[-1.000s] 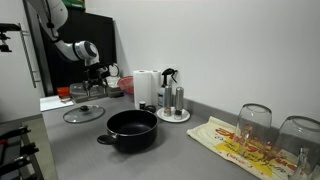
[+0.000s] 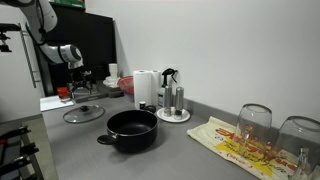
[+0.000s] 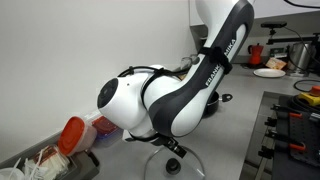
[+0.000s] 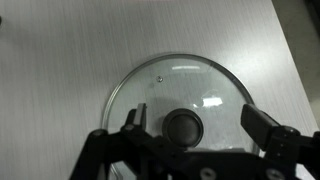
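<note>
A round glass lid [image 2: 85,114] with a dark knob lies flat on the grey table, left of a black pot [image 2: 133,130] with no lid on it. In the wrist view the lid [image 4: 180,80] is below my gripper, its knob [image 4: 183,128] showing between the spread fingers. The gripper is open and holds nothing; how high it stands over the lid is hard to tell. In the second exterior view my white arm hides part of the table, with the lid's knob [image 3: 173,166] in front of it and the pot [image 3: 211,108] behind.
Paper towels [image 2: 147,86] and a white plate [image 2: 174,116] with bottles and grinders stand along the wall. Two upturned glass jars [image 2: 252,128] rest near a patterned cloth [image 2: 235,146] at the right. The table front of the pot is clear.
My arm and gripper have moved to the left in the first exterior view. The lid and the pot have stayed where they were.
</note>
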